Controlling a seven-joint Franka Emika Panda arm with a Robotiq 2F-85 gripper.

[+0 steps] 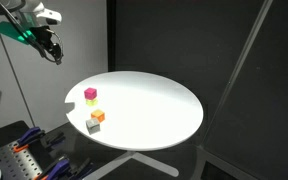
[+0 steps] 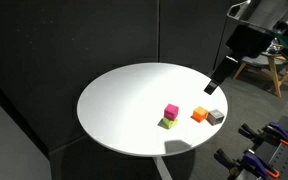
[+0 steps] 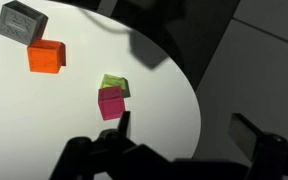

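Note:
A magenta block rests on top of a yellow-green block on the white round table. In the wrist view the magenta block covers part of the green one. Close by are an orange block and a grey block, both on the tabletop. At upper left of exterior view 1, my gripper hangs high and to the side of the table, well clear of every block. Its dark fingers are spread wide in the wrist view; nothing is between them. The gripper is open.
Most of the white table is bare, with the blocks gathered near the edge on the robot's side. Dark floor lies beyond its rim. A wooden chair stands behind, away from the table.

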